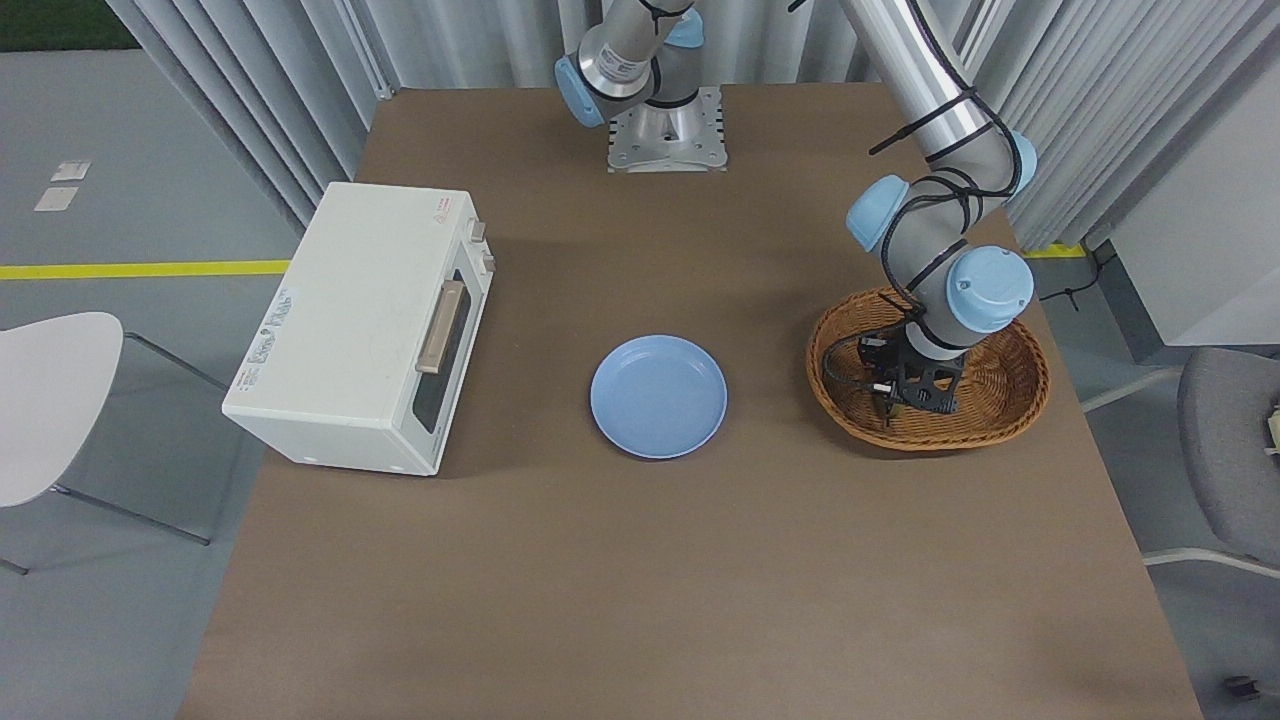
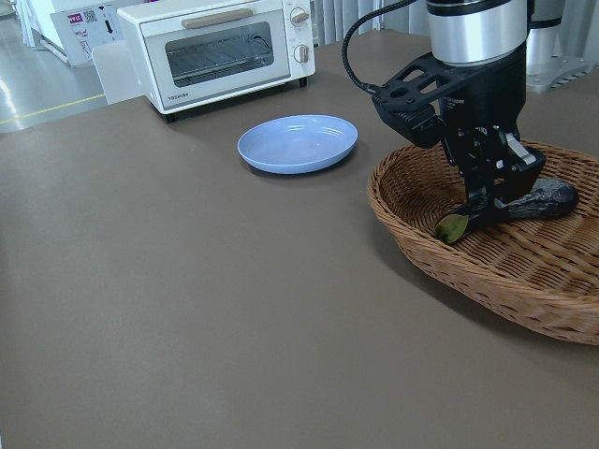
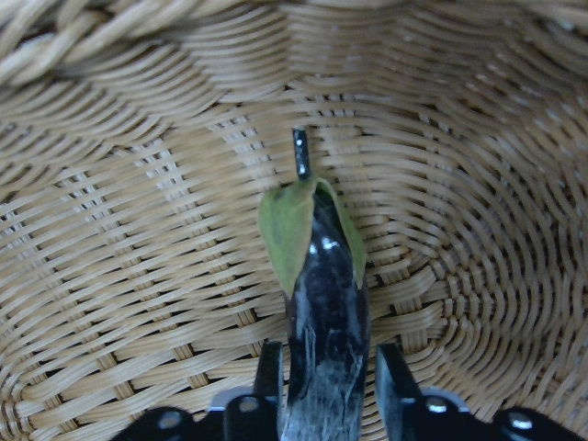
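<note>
A dark eggplant [image 3: 327, 331] with a green calyx lies in the wicker basket [image 1: 1008, 408] at the table's right; in the left view the eggplant [image 2: 547, 200] shows at the basket's floor. My gripper is down in the basket, its two fingers on either side of the eggplant's body; whether they grip it I cannot tell. A blue plate [image 1: 657, 396] lies empty left of the basket.
A white toaster oven [image 1: 336, 312] stands at the left with its door shut. My own arm [image 1: 618, 60] stands at the back. The table's front is clear.
</note>
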